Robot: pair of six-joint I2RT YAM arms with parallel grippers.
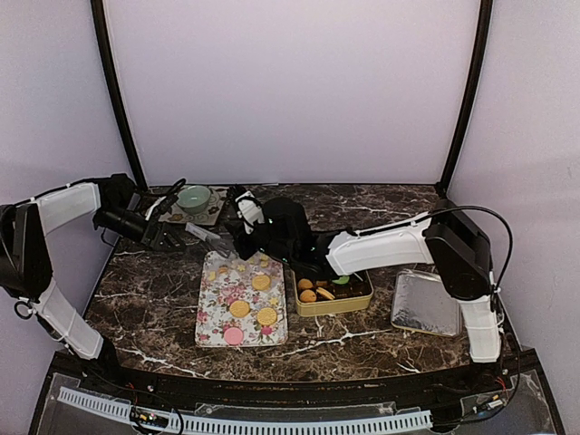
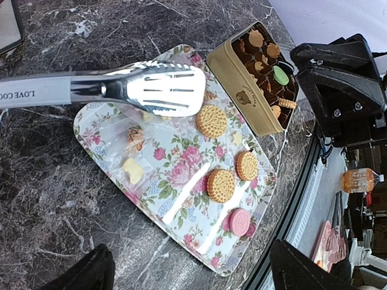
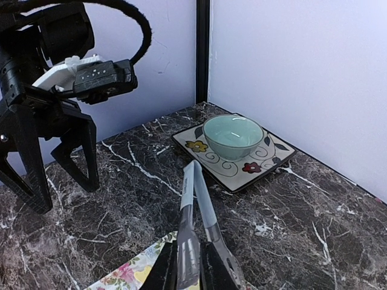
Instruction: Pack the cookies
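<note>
Steel tongs (image 2: 163, 87) with a pale handle lie across the left wrist view over the tray, slotted head toward my right gripper. A gap shows there between that head and the gripper's dark fingers (image 2: 338, 57). In the top view the tongs (image 1: 208, 239) slant up and left beside my right gripper (image 1: 237, 246); its grip on them is unclear. Cookies (image 2: 221, 185) and a pink one (image 2: 240, 222) lie on the floral tray (image 1: 210, 328). The yellow box (image 1: 333, 307) holds several treats. My left gripper (image 1: 169, 241) is open and empty, left of the tray.
A green bowl (image 3: 233, 134) stands on a square patterned plate (image 3: 284, 151) at the back left. A silver tray (image 1: 426, 302) lies at the right, below my right arm. Bare marble shows in front of my left gripper.
</note>
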